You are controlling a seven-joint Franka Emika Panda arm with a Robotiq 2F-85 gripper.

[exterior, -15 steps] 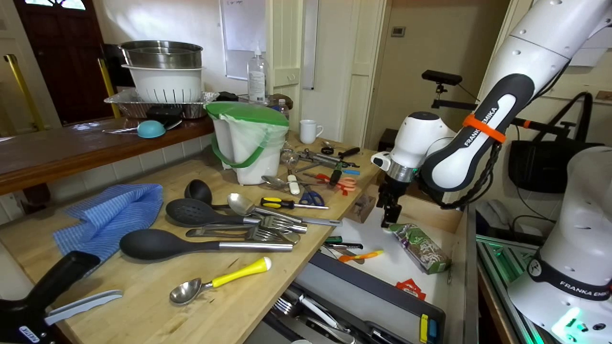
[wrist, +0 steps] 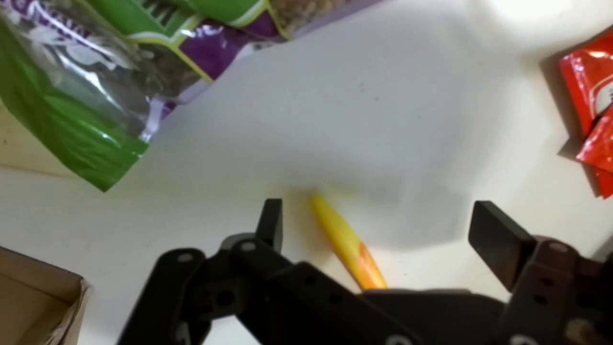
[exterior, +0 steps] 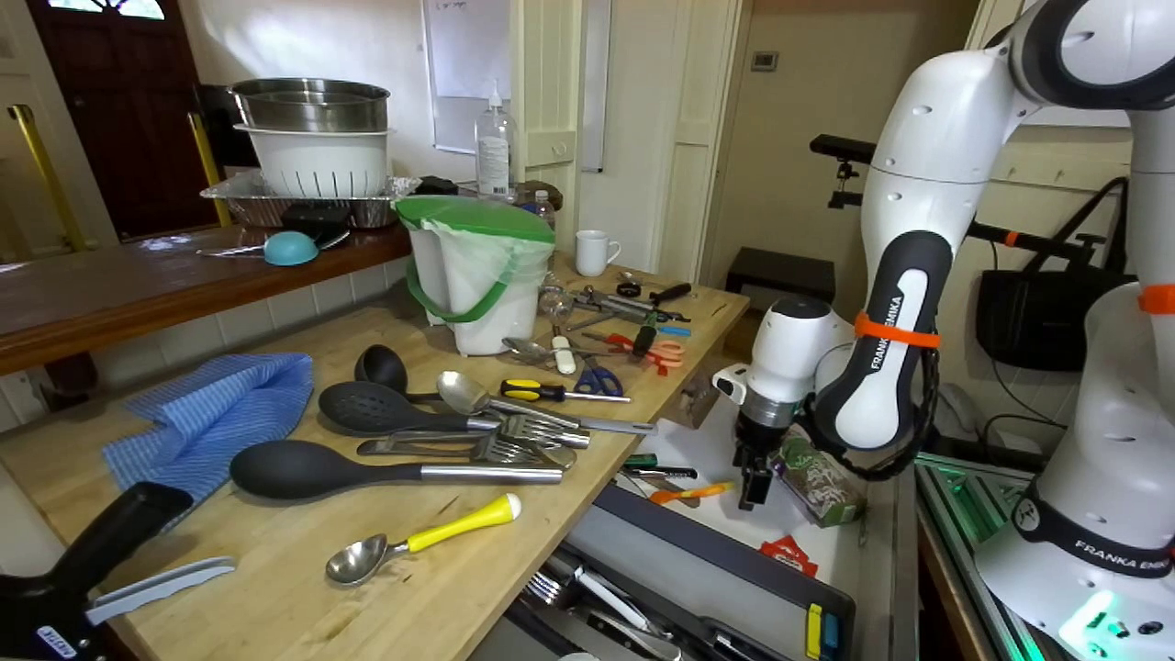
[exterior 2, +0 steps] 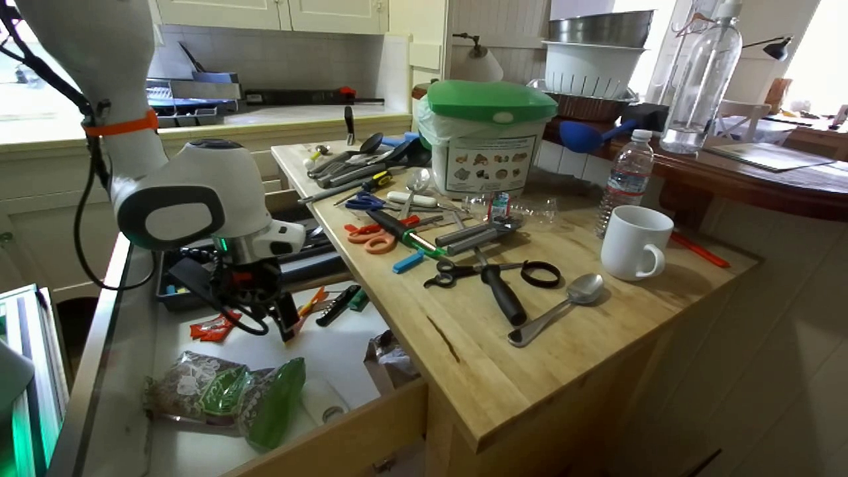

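Observation:
My gripper is open inside the drawer (exterior: 721, 413), low over its white floor. In the wrist view, a yellow-and-orange handled tool (wrist: 345, 241) shows between the spread fingers, lying below them; its lower end is hidden behind the gripper body. Exterior view 1 has that orange tool (exterior: 691, 492) on the drawer floor, just left of the fingertips. Nothing is held. A green and purple food bag (wrist: 189, 51) lies at the upper left of the wrist view, and red packets (wrist: 595, 109) are at the right.
Beside the drawer, the wooden counter (exterior: 286, 562) is crowded with utensils and tools. An open cardboard box (wrist: 34, 299) sits in the drawer, and a cutlery tray (exterior: 705, 551) takes up its near part. Bare drawer floor lies between bag and packets.
The arm has come down and toward the near side of the drawer, from above the bag's far end to close beside the orange tool. The bag and the tool have stayed put.

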